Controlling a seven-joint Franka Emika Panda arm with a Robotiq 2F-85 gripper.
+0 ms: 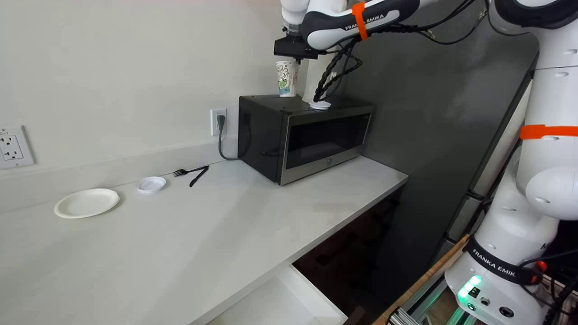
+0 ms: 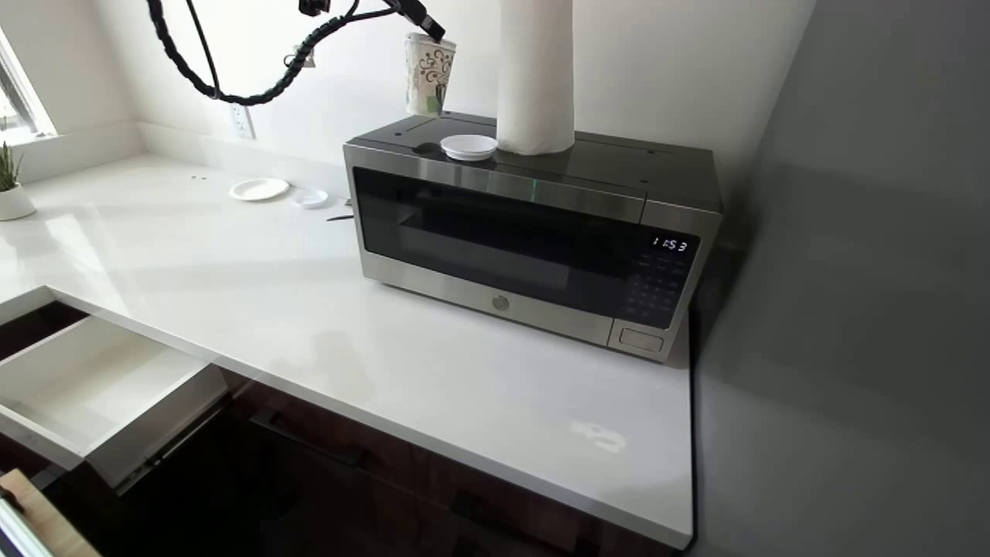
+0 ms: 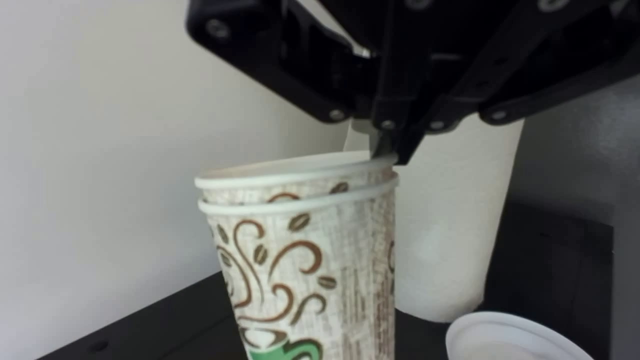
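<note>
Two nested paper cups with a coffee-bean print, the paper cups [image 3: 300, 258], hang mouth-up from my gripper. The gripper is shut on the rim at the right side of the stack in the wrist view. In exterior view 1 the cups [image 1: 286, 79] appear over the back left of the microwave top, with the gripper [image 1: 298, 60] just above. Exterior view 2 shows the cups [image 2: 428, 76] slightly tilted; a small gap seems to separate their base from the microwave [image 2: 640, 167]. The fingertip inside the cup is partly hidden.
On the microwave, a paper towel roll [image 2: 536, 83] and small white lids or bowls [image 2: 469, 145] stand close to the cups. A plate [image 1: 86, 203], a small bowl [image 1: 151, 184], a black fork [image 1: 187, 171] and a knife [image 1: 198, 176] lie on the counter. The drawer [image 1: 282, 303] is open.
</note>
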